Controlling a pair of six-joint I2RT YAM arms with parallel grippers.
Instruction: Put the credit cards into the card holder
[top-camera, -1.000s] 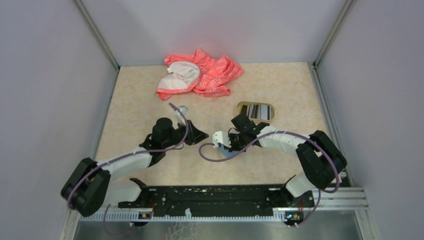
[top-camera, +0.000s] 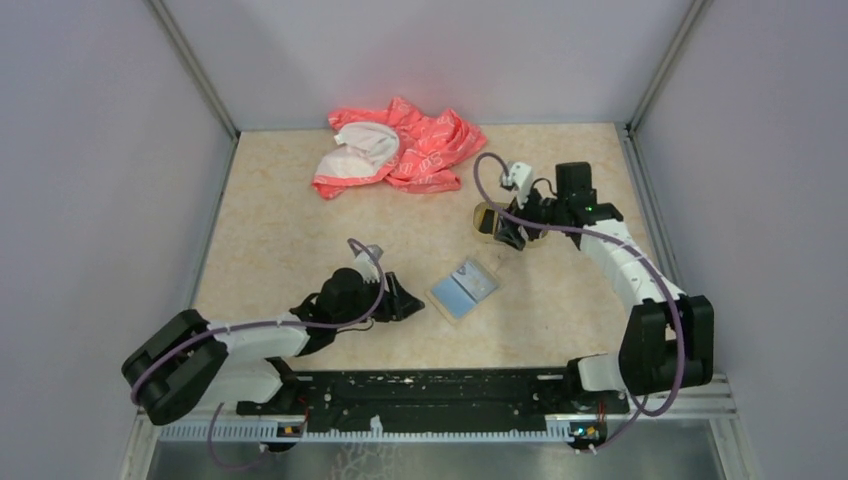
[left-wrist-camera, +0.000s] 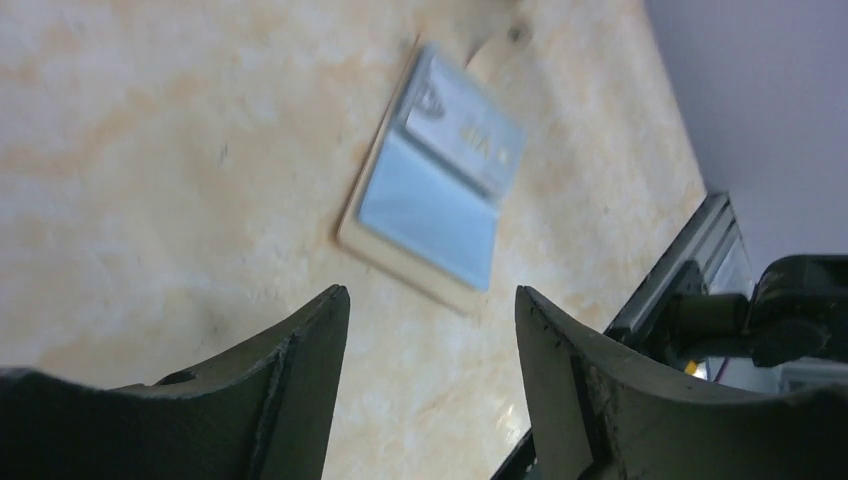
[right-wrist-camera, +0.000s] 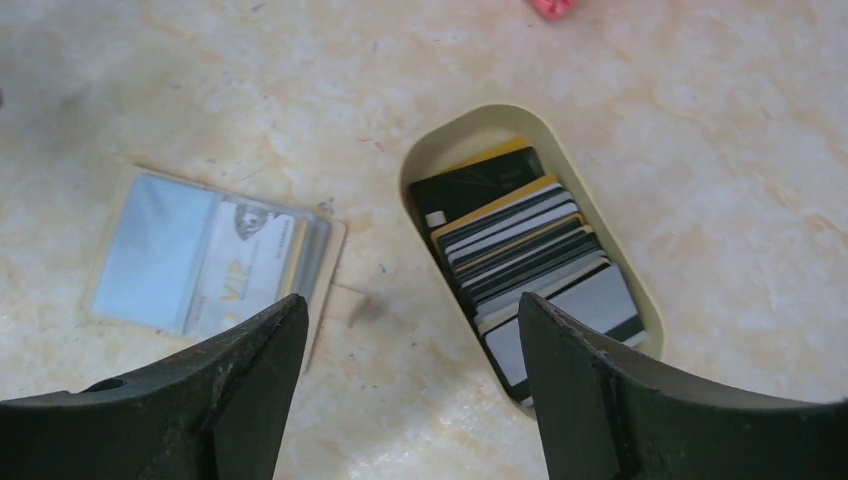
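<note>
The card holder (top-camera: 464, 288) lies flat on the table, its pale blue side toward the left arm. A clear "VIP" card (right-wrist-camera: 240, 262) and other card edges are layered on the holder's other half. Several credit cards (right-wrist-camera: 530, 262) stand in a row in a beige tray (right-wrist-camera: 637, 270). Above the tray, my right gripper has its fingers apart, nothing between them. My left gripper is left of the holder in the top view (top-camera: 412, 302). Its fingers are also apart over bare table, and no object shows between them.
A crumpled red and white cloth (top-camera: 425, 150) lies at the back of the table. A small tab (right-wrist-camera: 345, 300) sticks out from the holder's edge. The table's left and right front areas are clear.
My right gripper has gone from over the card holder to the tray at the back right, uncovering the holder. The left gripper moved slightly right and toward the table's front.
</note>
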